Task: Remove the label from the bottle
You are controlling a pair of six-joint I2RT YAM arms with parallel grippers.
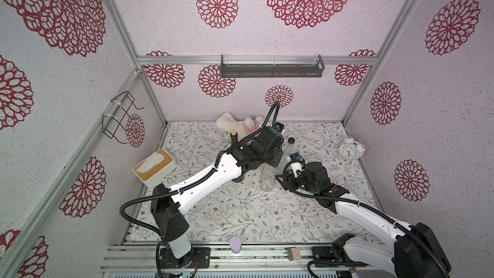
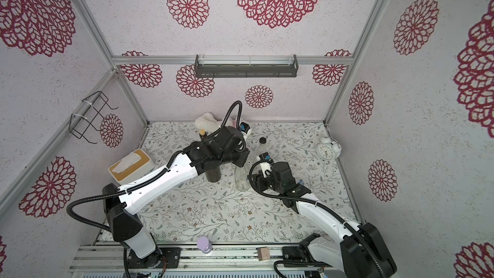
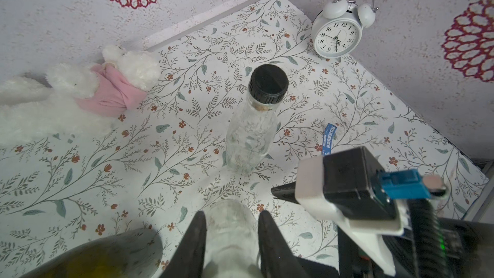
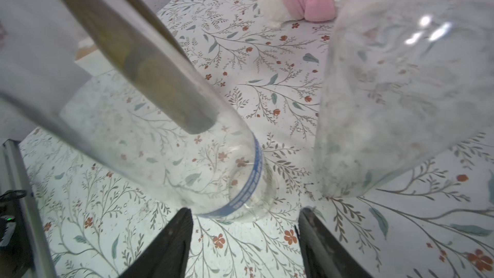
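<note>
A clear bottle (image 1: 267,180) hangs at the middle of the table, with my left gripper shut on its upper part. In the right wrist view this bottle (image 4: 205,175) slants close to the camera, and a thin blue band (image 4: 246,189) circles it near the base. That band looks like the edge of a clear label (image 4: 216,146); the label's upper extent is hard to make out. Just to the right of the bottle's lower part, my right gripper stands open. Its fingers lie below the base in that view, with nothing between them.
Behind stands another clear bottle with a black cap (image 3: 268,83). A dark bottle (image 3: 97,257) stands to the left. A blue printed strip (image 3: 328,138) lies on the table. A plush toy (image 3: 115,85) and an alarm clock (image 3: 337,36) sit farther back. The front table is clear.
</note>
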